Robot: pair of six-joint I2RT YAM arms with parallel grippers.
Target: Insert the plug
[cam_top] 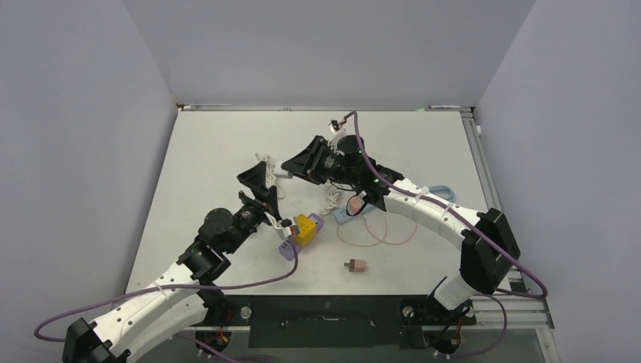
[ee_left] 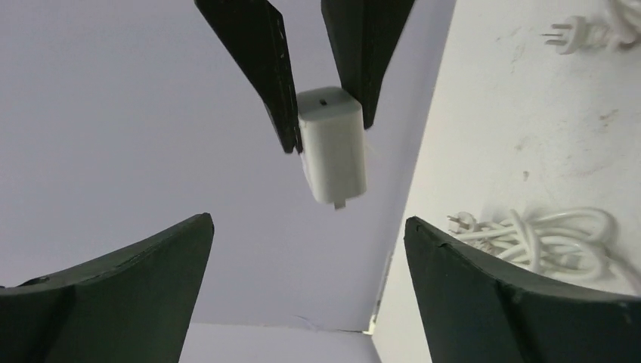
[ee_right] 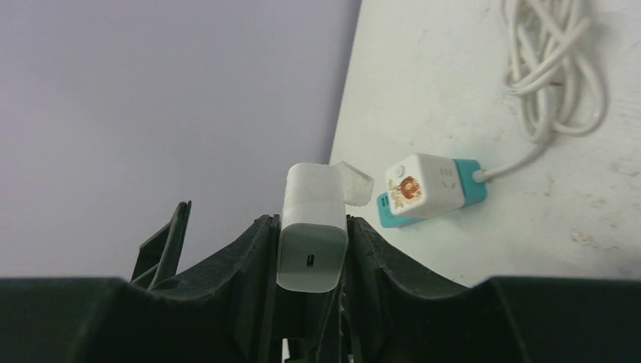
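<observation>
My right gripper (cam_top: 293,170) holds a white plug above the table, its body between the fingers; in the right wrist view the same plug (ee_right: 311,249) fills the fingers. My left gripper (cam_top: 264,181) is open, facing the plug from the lower left, with nothing between its wide-apart fingers. Below lie a yellow and purple block (cam_top: 305,231), seemingly a socket, and a pink plug (cam_top: 355,265) near the front edge.
Coiled white cables (ee_left: 567,242) lie behind and under the grippers. A white and teal cube (ee_right: 423,185) with a cable is on the table. A blue cable coil (cam_top: 441,193) lies at right. The back of the table is mostly clear.
</observation>
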